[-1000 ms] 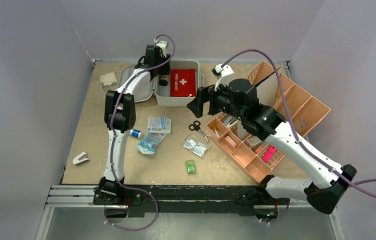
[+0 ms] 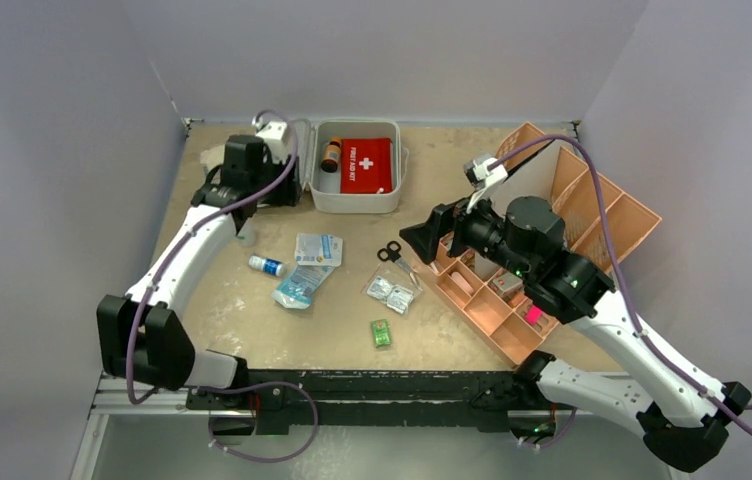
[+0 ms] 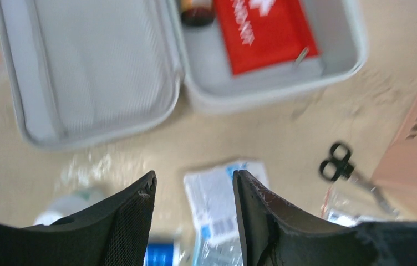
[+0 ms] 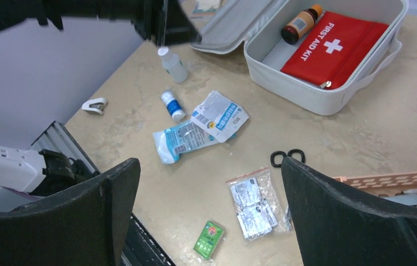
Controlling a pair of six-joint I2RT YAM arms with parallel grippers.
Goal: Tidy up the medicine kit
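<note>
The white kit box (image 2: 357, 204) holds a red first aid pouch (image 2: 366, 165) and an amber bottle (image 2: 331, 156), its lid open at left. My left gripper is open and empty, above the table in front of the lid, blurred in its wrist view. Below it are a white bottle (image 4: 174, 68), a blue-labelled bottle (image 2: 264, 265) and packets (image 2: 319, 248). My open, empty right gripper hangs near the organizer's left edge. Scissors (image 2: 389, 251), a pill bag (image 2: 390, 292) and a green box (image 2: 380, 333) lie on the table.
A tan compartment organizer (image 2: 487, 314) with small items fills the right side, partly under my right arm. A white clip-like object (image 4: 95, 105) lies at the left; a small packet sits to the left of the lid. Bare table shows in the middle foreground.
My left arm has swung back from over the box toward the left and front, leaving the amber bottle inside. My right arm has shifted slightly right.
</note>
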